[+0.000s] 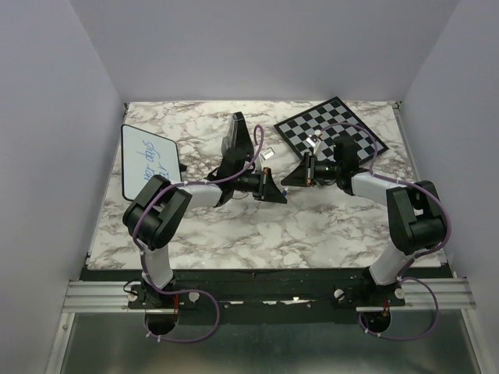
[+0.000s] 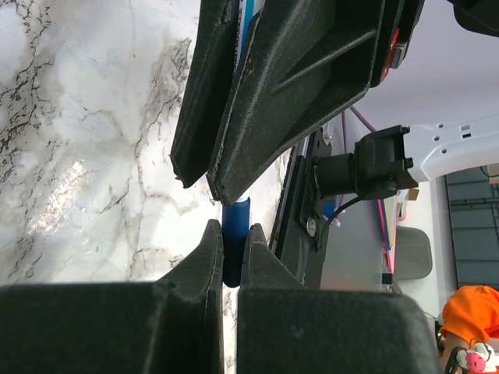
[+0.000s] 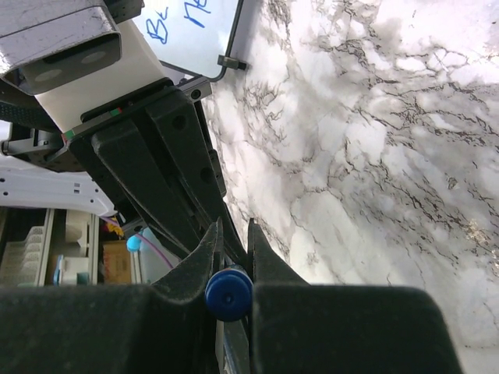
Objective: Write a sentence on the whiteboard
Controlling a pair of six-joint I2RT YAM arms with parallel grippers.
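Observation:
The whiteboard (image 1: 148,162) with blue handwriting lies at the left of the table, its corner also at the top of the right wrist view (image 3: 187,23). My two grippers meet at the table's middle. My left gripper (image 1: 279,195) is shut on a blue marker, whose dark blue end (image 2: 235,234) sits between its fingers. My right gripper (image 1: 296,178) is close by, also shut on the marker; in the left wrist view its fingers surround the lighter upper part. In the right wrist view the marker's round blue end (image 3: 229,294) points toward the camera.
A checkered board (image 1: 312,125) lies at the back right. A dark object (image 1: 238,134) stands at the back middle, behind the left arm. The front of the marble table (image 1: 327,241) is clear.

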